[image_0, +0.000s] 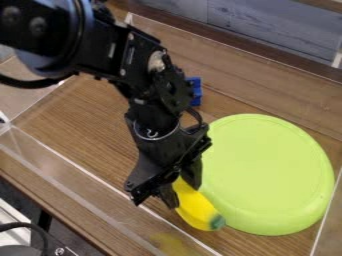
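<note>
The black gripper (181, 182) points down, shut on a yellow banana (198, 206) with a greenish tip, which sticks out toward the lower right. The banana is at the left edge of a light green round plate (270, 170); whether it rests on the table or is slightly raised I cannot tell.
A small blue object (195, 88) stands behind the arm near the back. Wooden table (74, 135) is bare to the left, with a clear low barrier along the front edge. A grey plank wall (261, 35) runs along the back.
</note>
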